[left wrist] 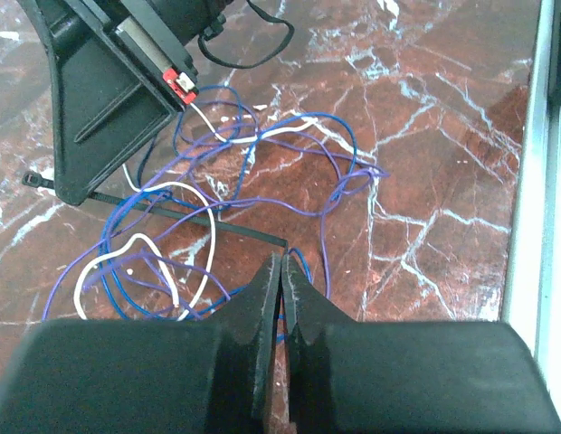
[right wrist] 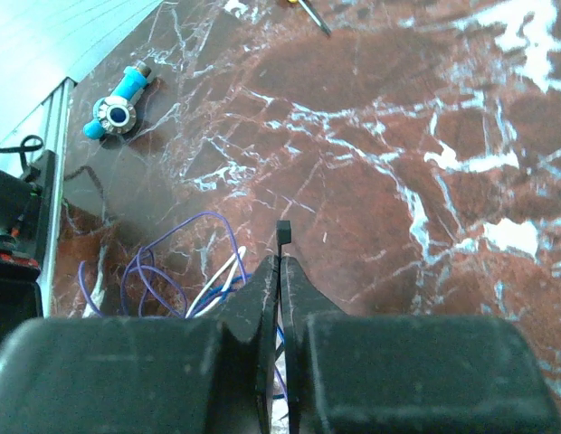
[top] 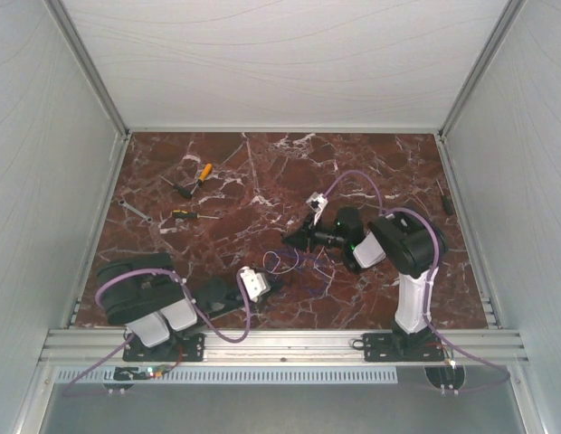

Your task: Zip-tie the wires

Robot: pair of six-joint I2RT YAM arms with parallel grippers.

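Tangled blue, purple and white wires [left wrist: 199, 203] lie on the marble table between my grippers. A black zip tie [left wrist: 235, 231] crosses the tangle in the left wrist view. Its far end meets the fingertips of my left gripper, which is shut on it. My right gripper is also shut, above the wires at the other side; the small head of the zip tie [right wrist: 283, 231] shows at its fingertips, and it appears shut on it. The right gripper's housing hides part of the tangle in the left wrist view.
Screwdrivers [top: 185, 214] and a wrench [top: 136, 211] lie at the back left, another screwdriver [top: 446, 201] at the far right. A blue fitting [right wrist: 118, 104] shows in the right wrist view. The back middle of the table is clear. An aluminium rail [left wrist: 529, 208] edges the table.
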